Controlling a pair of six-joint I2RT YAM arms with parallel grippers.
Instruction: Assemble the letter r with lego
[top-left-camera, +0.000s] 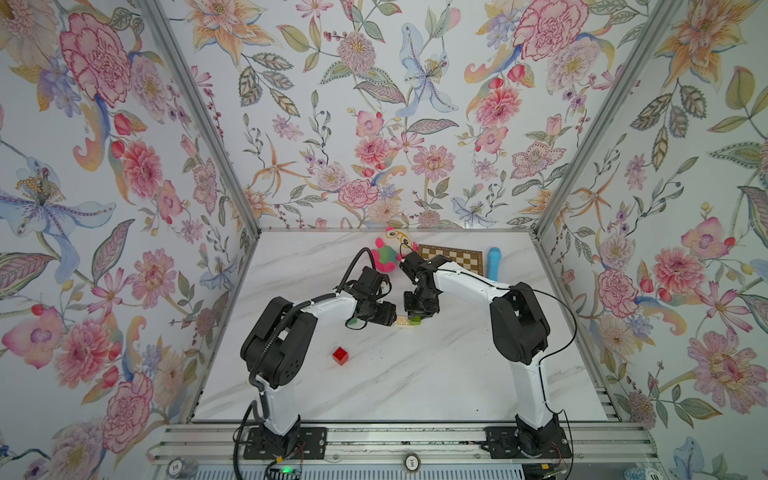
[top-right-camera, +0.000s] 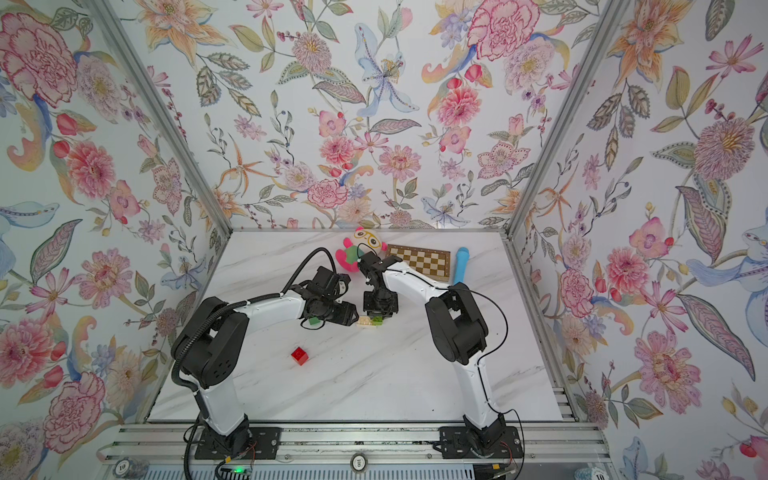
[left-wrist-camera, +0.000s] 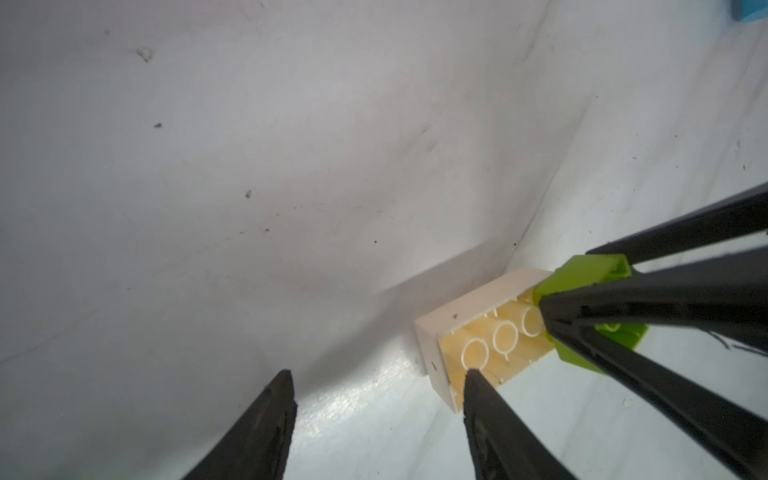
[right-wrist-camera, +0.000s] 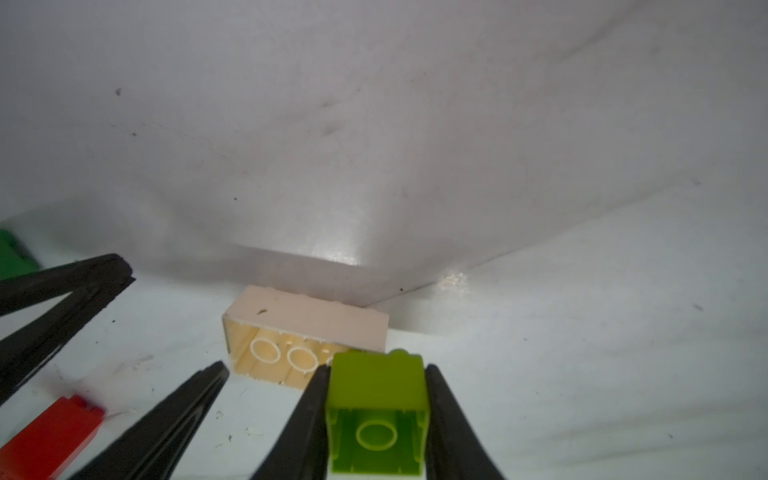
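Note:
Between the two arms, my right gripper is shut on a lime green brick (right-wrist-camera: 376, 440), whose hollow side shows. A longer beige brick (right-wrist-camera: 308, 312) is attached against that brick, its tubes and hollow underside facing the wrist cameras. In the left wrist view, my left gripper is open; the free end of the beige brick (left-wrist-camera: 448, 320) lies close to its right finger, and nothing is clamped between the fingers. On the table, a red brick (top-left-camera: 341, 355) lies to the front left. A dark green brick (top-right-camera: 314, 321) is partly hidden by the left arm.
A pink plush toy (top-left-camera: 386, 252), a checkered board (top-left-camera: 460, 257) and a blue object (top-left-camera: 493, 264) stand along the back of the table. The front and right of the marble-patterned table (top-left-camera: 480, 376) are otherwise clear.

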